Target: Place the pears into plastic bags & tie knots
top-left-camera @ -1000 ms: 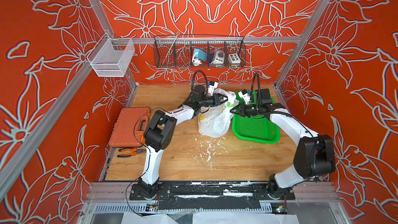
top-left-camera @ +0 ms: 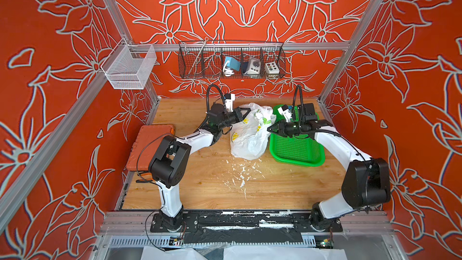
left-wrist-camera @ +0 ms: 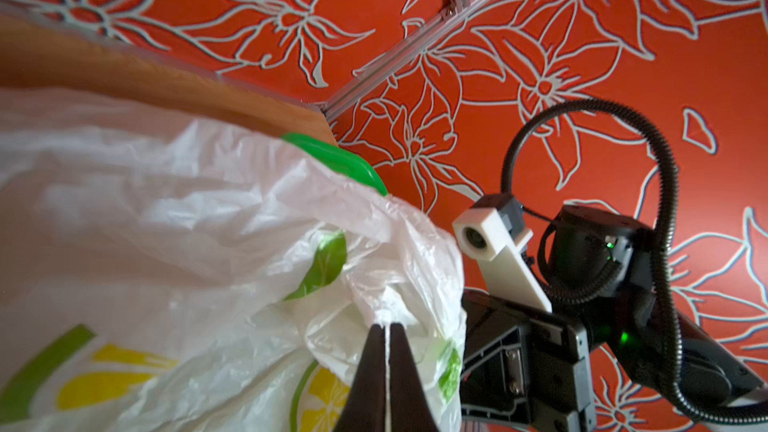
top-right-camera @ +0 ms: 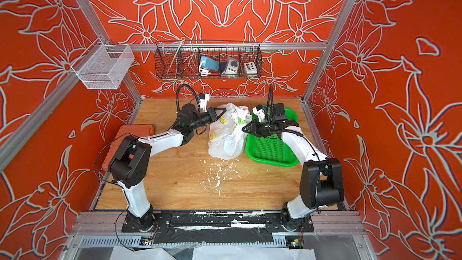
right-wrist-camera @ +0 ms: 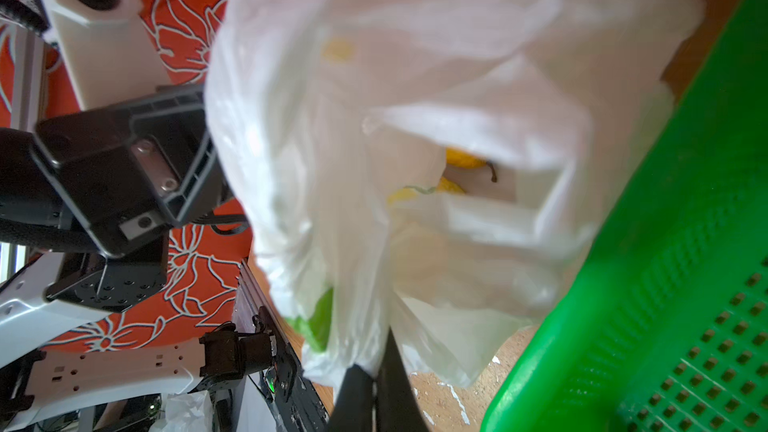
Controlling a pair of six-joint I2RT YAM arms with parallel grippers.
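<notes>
A white plastic bag (top-left-camera: 247, 137) with yellow and green print lies mid-table, beside a green perforated basket (top-left-camera: 298, 151). In the right wrist view, yellow pears (right-wrist-camera: 464, 157) show inside the bag's opening. My left gripper (top-left-camera: 246, 112) is at the bag's upper left; in the left wrist view it is shut, with the bag's film behind its fingertips. My right gripper (top-left-camera: 270, 130) is at the bag's right, by the basket; in the right wrist view bag film bunches at its fingertips, and whether it grips any cannot be told.
An orange case (top-left-camera: 146, 146) lies at the table's left. White scraps (top-left-camera: 240, 173) are scattered on the front middle. A wire shelf (top-left-camera: 231, 60) with small items hangs on the back wall, a white mesh basket (top-left-camera: 129, 72) at the left. The front of the table is largely clear.
My left arm has moved left, drawing its gripper back toward the bag's upper left. The right arm has shifted very slightly; the bag looks nearly the same.
</notes>
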